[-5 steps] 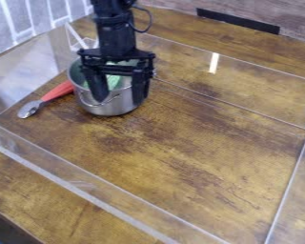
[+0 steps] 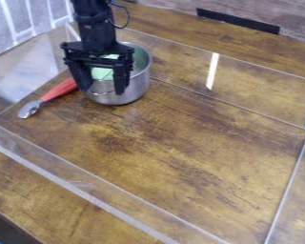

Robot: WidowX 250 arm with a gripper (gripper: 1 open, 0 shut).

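Observation:
My black gripper (image 2: 98, 65) is over a steel pot (image 2: 129, 91) at the upper left of the camera view, its open fingers reaching down at the pot's near left side and rim. Something light green shows inside the pot, partly hidden behind the gripper. A spoon with a red handle (image 2: 58, 90) and a silver head (image 2: 30, 110) lies on the wooden table to the left of the pot.
The wooden table (image 2: 193, 162) is clear to the right and in front of the pot. Clear panel edges or strips frame the work area, and a white slatted object (image 2: 9, 24) stands at the back left.
The gripper has moved left, from over the pot's middle and right toward its left side. The pot has shifted toward the back and very slightly to the right.

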